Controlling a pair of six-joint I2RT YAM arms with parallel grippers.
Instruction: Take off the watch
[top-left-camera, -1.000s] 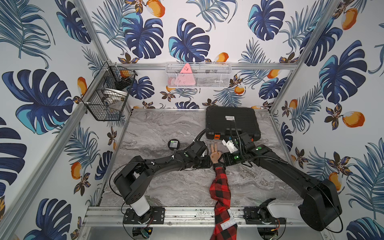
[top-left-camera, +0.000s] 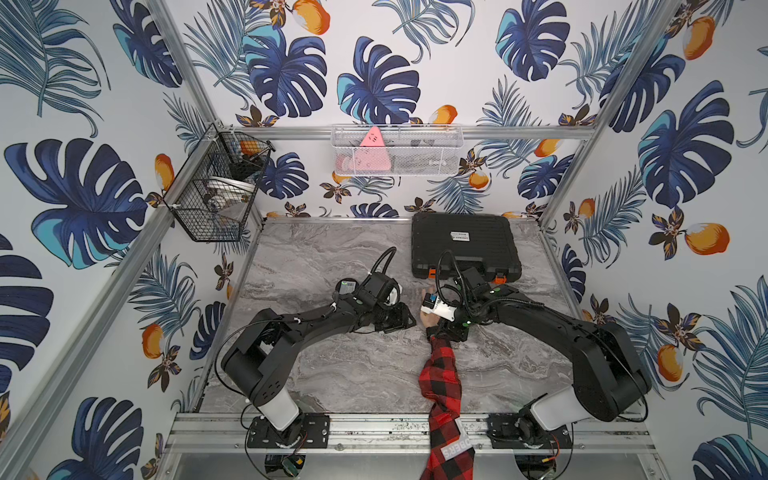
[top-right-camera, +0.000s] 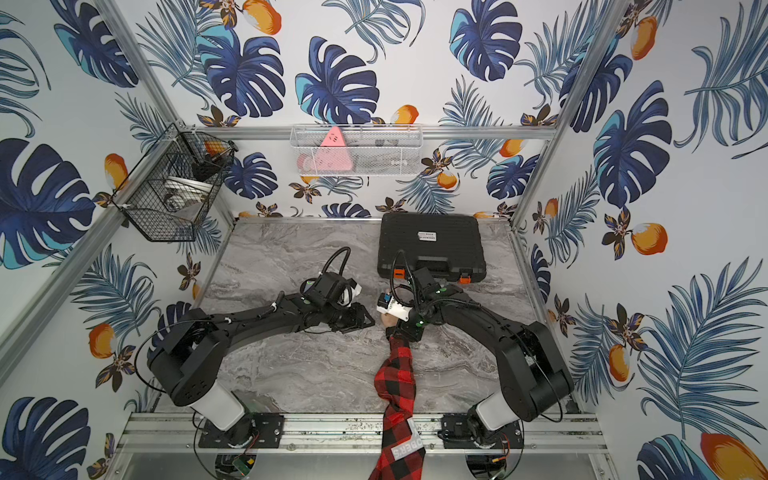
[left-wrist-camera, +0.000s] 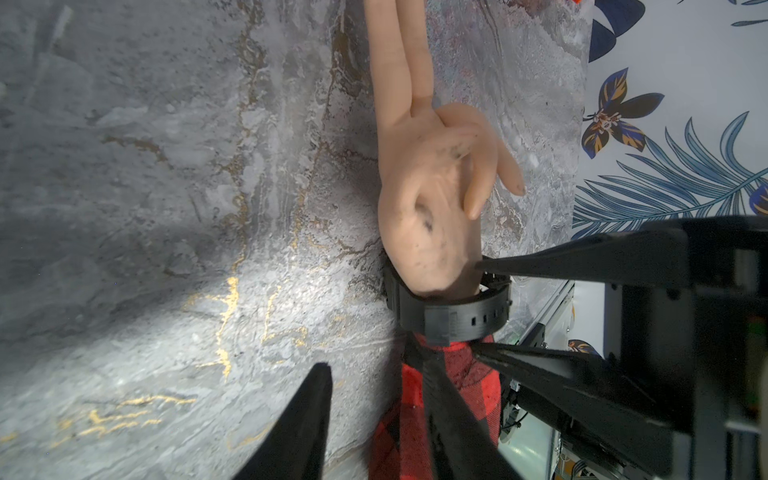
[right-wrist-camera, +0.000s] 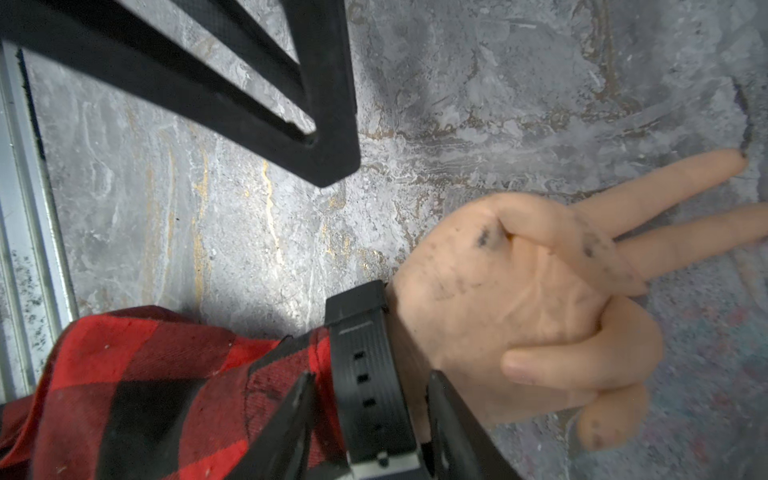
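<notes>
A dummy hand (left-wrist-camera: 428, 208) in a red-black plaid sleeve (top-left-camera: 440, 376) lies palm up on the table, a black watch strap (left-wrist-camera: 448, 316) around its wrist. My right gripper is over the strap, its fingers open on either side of the band. My left gripper hangs left of the wrist, apart from it and open, with nothing between its fingers. In both top views the right gripper partly hides the watch.
A black case (top-left-camera: 465, 236) lies at the back right of the table. A dark round object (top-left-camera: 346, 286) sits behind the left arm. Wire baskets hang on the walls.
My right gripper has moved left over the wrist, now covering part of the hand. My left gripper has drawn back to the left from where it was a second ago.
</notes>
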